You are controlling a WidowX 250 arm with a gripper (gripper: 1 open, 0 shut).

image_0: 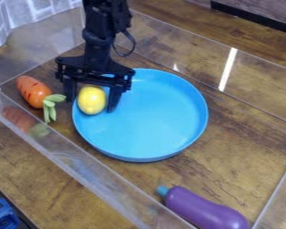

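The black gripper (96,85) reaches down from the top to the left part of the blue plate (146,125), shut on a yellow round object (92,100) that sits at the plate's left side. Its fingertips are partly hidden by the yellow object and hard to make out.
An orange toy carrot (33,91) with green leaves lies left of the plate. A purple toy eggplant (206,207) lies at the lower right. Clear plastic walls cross the lower left. The wooden table (241,107) is otherwise clear at the right.
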